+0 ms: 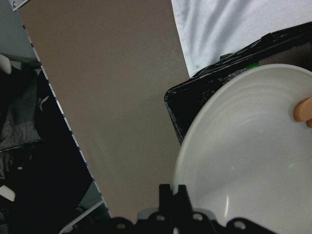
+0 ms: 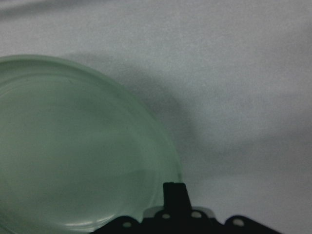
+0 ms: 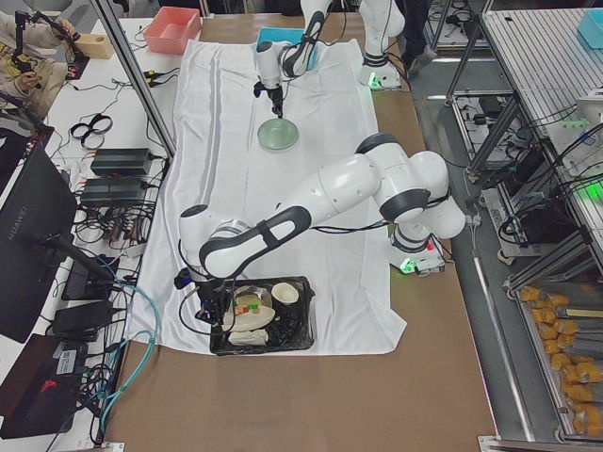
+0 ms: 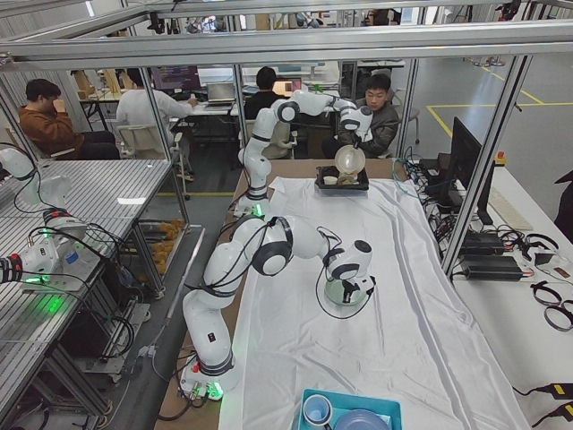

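Note:
My left gripper is shut on the rim of a white plate [image 1: 239, 146], which is tilted over a black tray [image 3: 301, 334] in the camera right view. Orange pieces [image 1: 303, 109] show on the plate in the left wrist view. The tray also holds a cream cup [image 3: 285, 294] and a pale item [image 3: 248, 337]. My right gripper is at the rim of a green plate [image 2: 73, 141] lying on the cloth, its fingers together; whether the rim is between them is unclear.
A white cloth [image 3: 236, 151] covers the table, clear between the tray and green plate. A blue tray [image 4: 380, 405] with a cup and plate stands by the right arm. A monitor [image 3: 28, 235] and electronics line one side; brown board [image 3: 264, 405] edges the cloth.

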